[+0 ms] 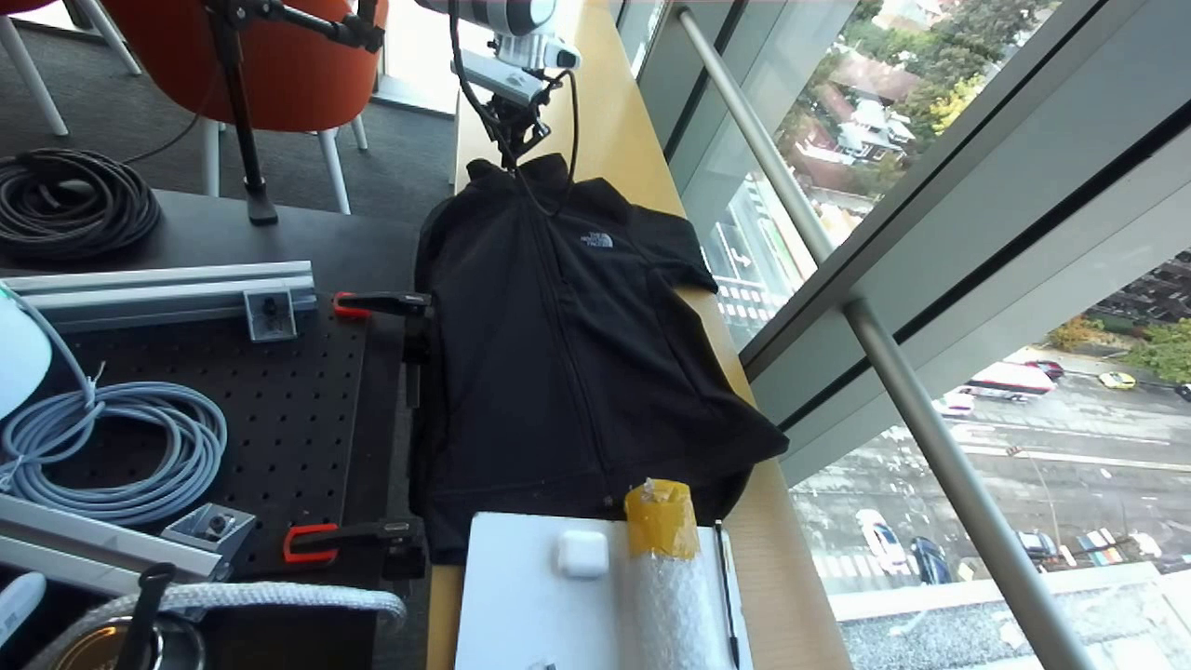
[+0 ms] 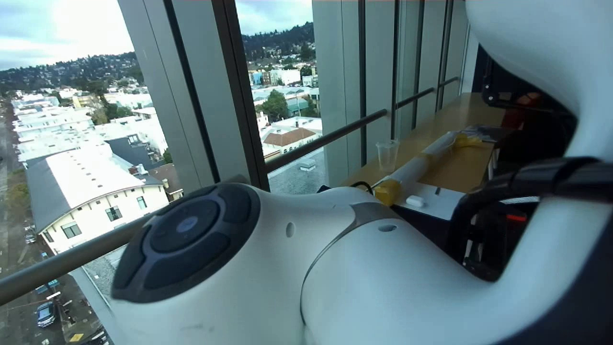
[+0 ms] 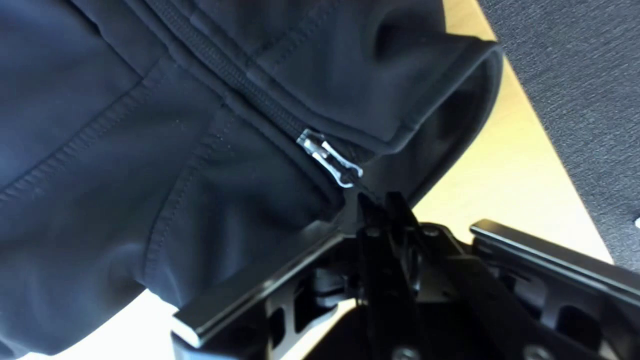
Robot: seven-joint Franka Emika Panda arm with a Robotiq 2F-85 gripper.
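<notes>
A black jacket (image 1: 536, 357) lies spread front up on the wooden ledge, its collar end towards the arm and a small white logo on the chest. In the wrist view a silver zipper slider (image 3: 321, 151) sits close to the collar opening, with closed teeth running away from it. A thin dark pull runs from the slider to my gripper, whose fingers are together on it. The far end of the pull is hidden between the fingertips. From outside, the gripper (image 1: 515, 158) is low over the collar.
A white board (image 1: 514, 592) with a small white case (image 1: 582, 553) and a bubble-wrapped roll (image 1: 664, 569) borders the jacket's hem. Clamps (image 1: 380, 303) line the left side. A metal rail (image 1: 770, 145) and windows flank the right.
</notes>
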